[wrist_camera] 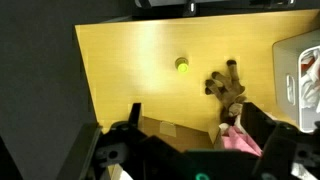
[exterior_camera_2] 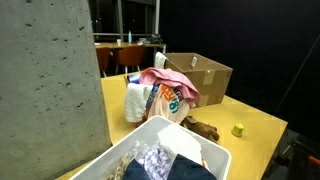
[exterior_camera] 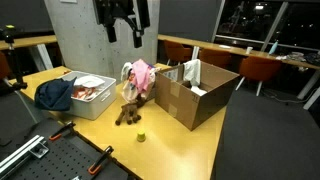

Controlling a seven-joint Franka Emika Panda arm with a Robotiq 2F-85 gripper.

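Note:
High above the table hangs my gripper (exterior_camera: 124,41), its fingers wide apart and nothing between them. In the wrist view the open gripper points down over the wooden table. A small yellow-green object (wrist_camera: 182,64) lies on bare tabletop; exterior view 1 shows the same yellow-green object (exterior_camera: 141,137) near the front. Close to it lies a brown plush toy (wrist_camera: 228,88), with limbs spread, also seen as the brown toy (exterior_camera_2: 203,130) in exterior view 2. Behind the toy, a pink cloth (exterior_camera_2: 170,82) tops a whitish bag (exterior_camera_2: 167,104).
An open cardboard box (exterior_camera: 188,102) with white cloth (exterior_camera: 192,72) at its edge stands at the back right. A white-grey bin (exterior_camera: 96,107) of cloths, dark fabric (exterior_camera: 54,95) over its side, is at the left. Tabletop (exterior_camera: 180,150) at the front right is clear.

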